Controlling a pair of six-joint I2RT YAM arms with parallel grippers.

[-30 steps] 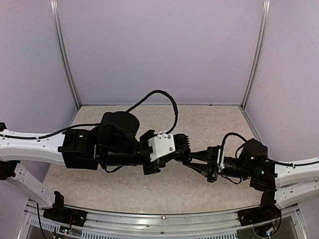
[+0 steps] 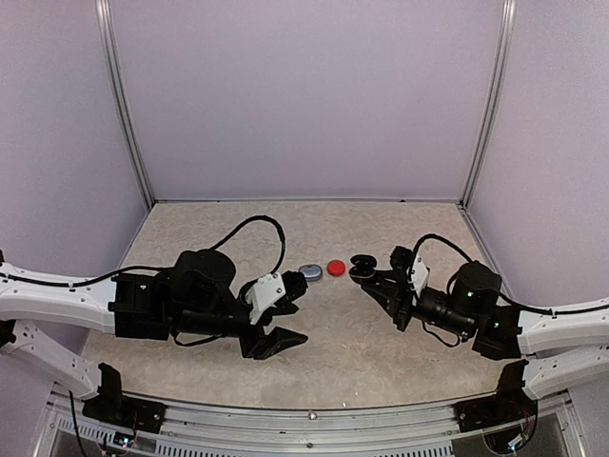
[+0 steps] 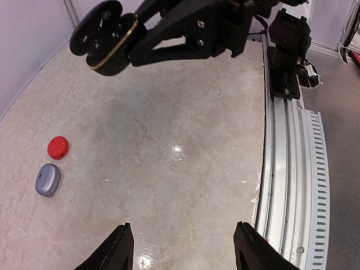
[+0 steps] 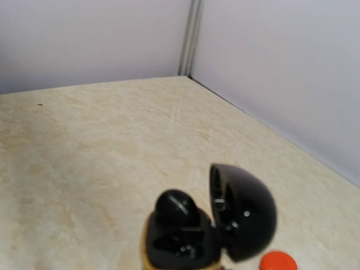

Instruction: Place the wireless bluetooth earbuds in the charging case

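Note:
The black charging case (image 2: 363, 270) is held up in my right gripper (image 2: 366, 279), which is shut on it. In the right wrist view the case (image 4: 180, 242) has its lid (image 4: 244, 214) flipped open, and a black earbud (image 4: 175, 205) shows in it; whether the other slot holds one I cannot tell. My left gripper stands open below and left of the case, nothing between its fingers.
A red round object (image 2: 336, 268) and a grey oval object (image 2: 310, 272) lie on the table behind the grippers. The table (image 2: 324, 371) is otherwise clear, with walls at the back and sides.
My left gripper has pulled back left and down from the case, uncovering it and the objects on the table. The right arm has moved only slightly, still holding the case.

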